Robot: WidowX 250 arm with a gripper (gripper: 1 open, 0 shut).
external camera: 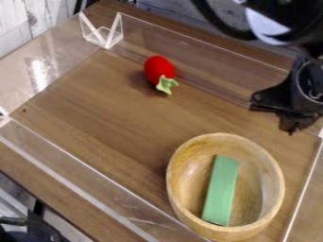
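My gripper (pixel 288 115) is at the right side of the camera view, low over the wooden surface and above and right of the wooden bowl, its fingers hard to make out against the dark body. In the bowl (pixel 184 194) lies a green block (pixel 220 189). A red vegetable with a green top (pixel 159 72), perhaps a toy tomato or pepper, lies toward the back middle, well apart from my gripper.
Clear plastic walls line the wooden tray (pixel 94 118), with a clear holder (pixel 102 31) at the back left. The middle and left of the surface are free.
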